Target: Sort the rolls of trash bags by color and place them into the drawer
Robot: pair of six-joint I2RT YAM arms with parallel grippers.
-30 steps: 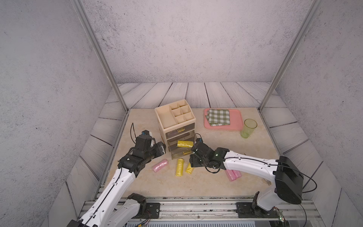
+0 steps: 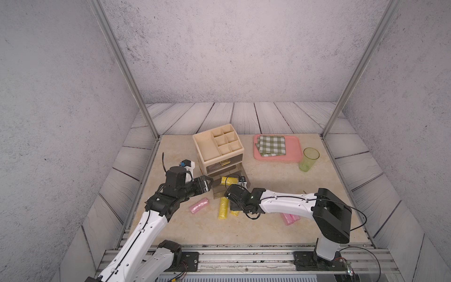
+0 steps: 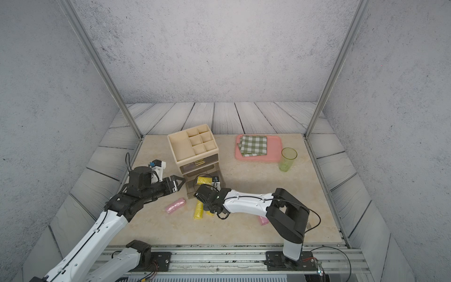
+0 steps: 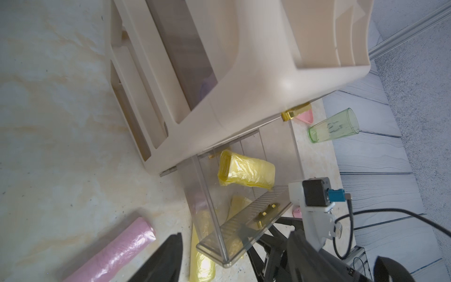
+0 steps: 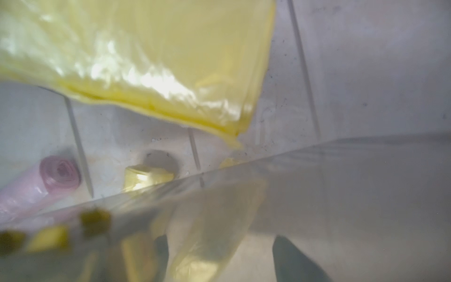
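A yellow roll (image 4: 246,170) lies in the open lower drawer (image 4: 220,230) of the beige organizer (image 4: 263,84). Other yellow rolls (image 2: 223,206) lie in front of the drawer. One pink roll (image 2: 198,205) lies left of them, more pink (image 2: 289,218) to the right. My left gripper (image 2: 204,184) stands open left of the drawer, nothing between its fingers. My right gripper is at the drawer's clear front, its fingertips blurred behind the plastic and part open, with no roll visibly held.
A pink tray (image 2: 293,150) with a checked cloth (image 2: 270,145) and a green glass (image 2: 308,159) stand at the back right. Table space is free at the far left and right of the organizer.
My right arm has swung leftward to the drawer front. My left arm has shifted slightly toward the drawer. The rolls on the table look unmoved.
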